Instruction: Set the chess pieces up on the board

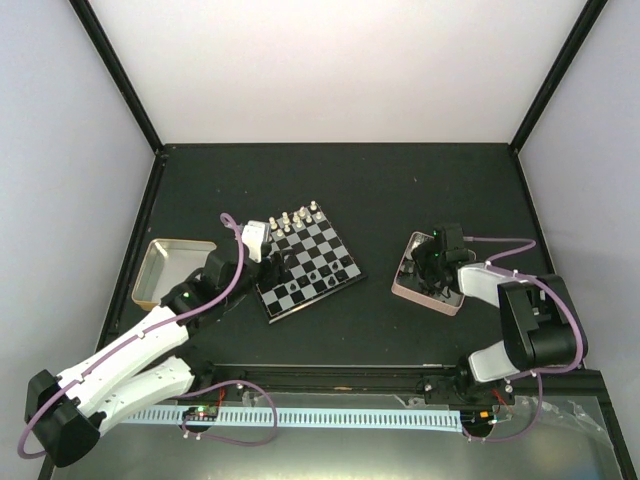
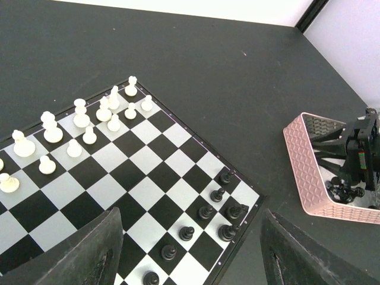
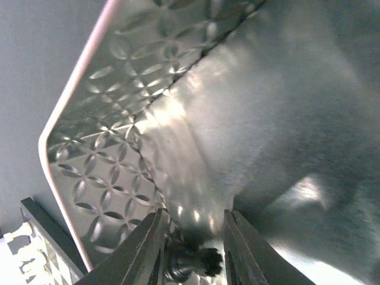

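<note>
The chessboard holds white pieces along its far side and several black pieces, such as a black pawn, near the other side. My left gripper hangs open over the board with nothing between its fingers. My right gripper is down inside the pink tray, open, with a black piece lying on its side at the tray's corner by the fingertips. More black pieces lie in that tray.
An empty beige tray stands left of the board. The dark table is clear behind the board and between board and pink tray.
</note>
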